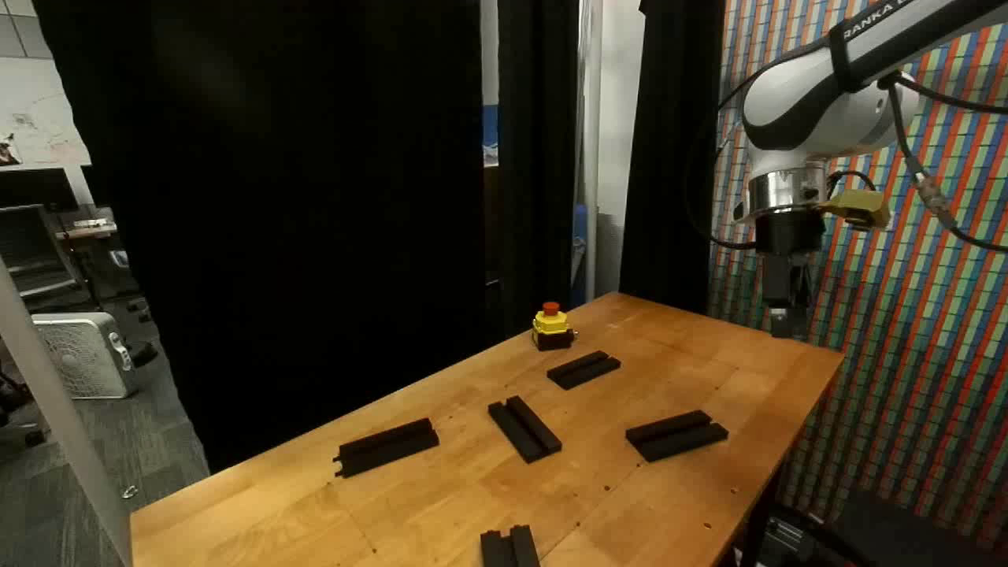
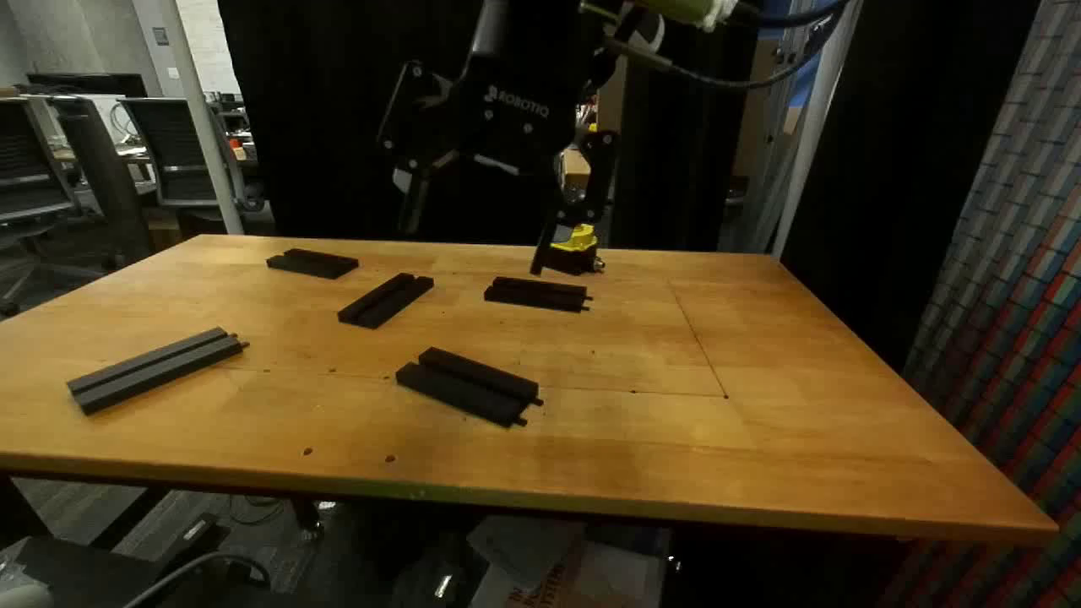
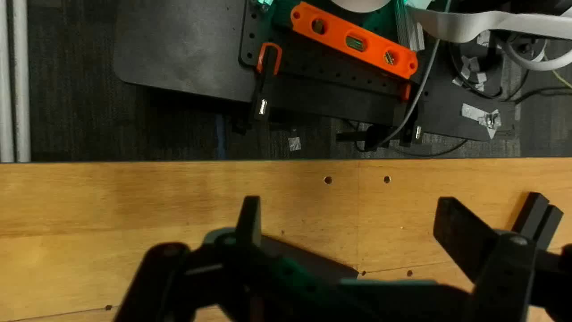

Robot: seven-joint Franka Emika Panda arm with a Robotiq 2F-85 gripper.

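Several black grooved track pieces lie apart on the wooden table. In exterior view 2 one track piece [image 2: 471,386] is near the middle, a second [image 2: 157,369] at the left, and others [image 2: 386,301] farther back. My gripper [image 2: 473,238] hangs above the table with its fingers wide apart and nothing between them. In the wrist view the gripper is also open, over wood near the table's edge. A dark track piece [image 3: 311,259] shows partly behind the gripper body, and another [image 3: 537,220] sits at the right, past one finger.
A yellow emergency-stop box with a red button [image 1: 550,326] stands at the table's back edge. Beyond the edge, an orange level [image 3: 355,40] and cables lie on dark equipment. The right part of the tabletop [image 2: 811,405] in exterior view 2 is bare.
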